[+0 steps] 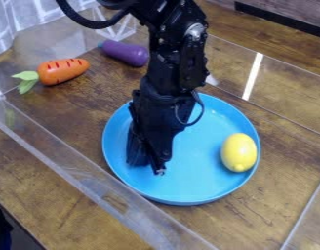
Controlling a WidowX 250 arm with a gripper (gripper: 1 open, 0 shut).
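Note:
The black arm reaches down from the top centre to a blue plate (202, 186). Its gripper (152, 156) is low over the plate's left half, its fingers dark and overlapping, so whether anything is between them cannot be made out. A yellow lemon-like object (238, 152) lies on the right side of the plate, apart from the gripper.
An orange carrot (62, 71) lies on the wooden table at upper left, and a purple eggplant (125, 52) behind the arm, left of it. Clear plastic edges run along the left and front. The table right of the plate (287, 117) is bare.

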